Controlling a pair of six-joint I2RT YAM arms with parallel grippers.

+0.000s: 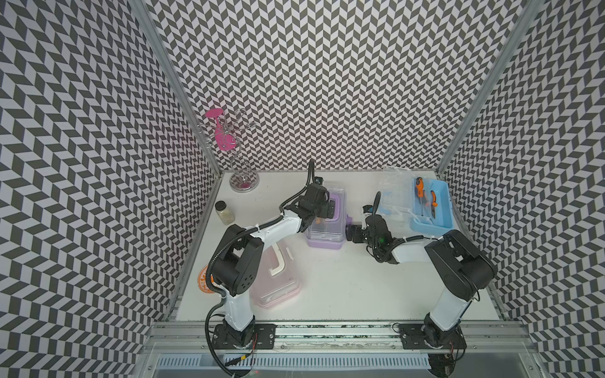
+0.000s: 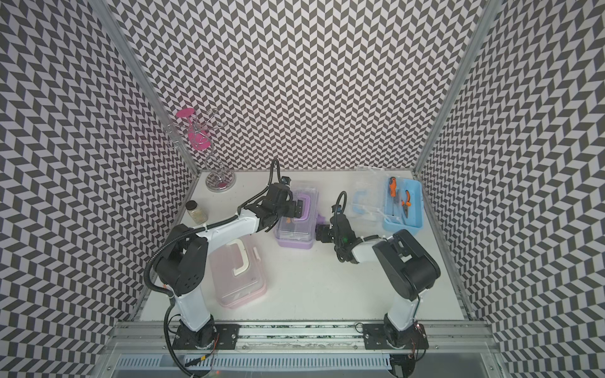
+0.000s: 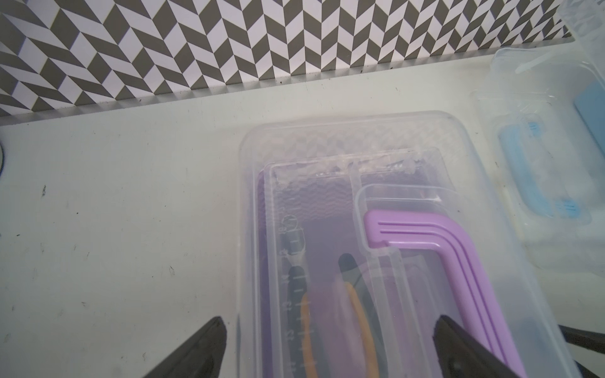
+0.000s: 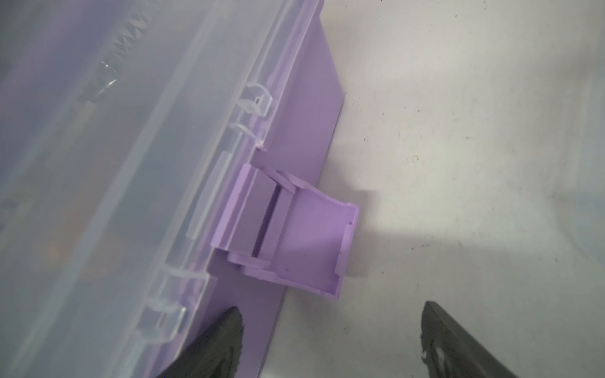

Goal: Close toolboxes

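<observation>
The purple toolbox (image 1: 325, 242) stands mid-table, its clear lid (image 3: 353, 135) lying over the base with the purple handle (image 3: 453, 252) on top. Above this lid my left gripper has its fingers wide apart; whether they touch it cannot be told. On the box's right side the purple latch (image 4: 308, 233) sticks outward, away from the lid's rim. My right gripper is open beside that side, nothing between its fingers. A pink toolbox (image 2: 239, 277) has its lid down at the front left. The blue toolbox (image 2: 412, 182) stands open at the back right.
The blue box's clear lid (image 1: 395, 195) lies folded out toward the purple box. A jar (image 1: 223, 213) and a metal stand (image 1: 244, 181) are on the left. Clear table shows at the front middle and right.
</observation>
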